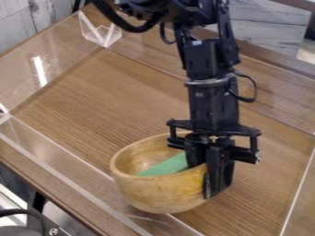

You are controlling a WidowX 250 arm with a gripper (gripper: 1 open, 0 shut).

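Observation:
A yellow-tan bowl (154,192) sits at the lower middle, near the front edge of the wooden table. A green item (164,166) lies inside it, partly hidden. My black gripper (204,171) is shut at the bowl's right side, over its rim; whether it grips the rim or the green item as well is hard to tell behind the fingers.
The wooden table top (87,106) is clear to the left and behind the bowl. A clear plastic stand sits at the far back left. A pale panel runs along the back right.

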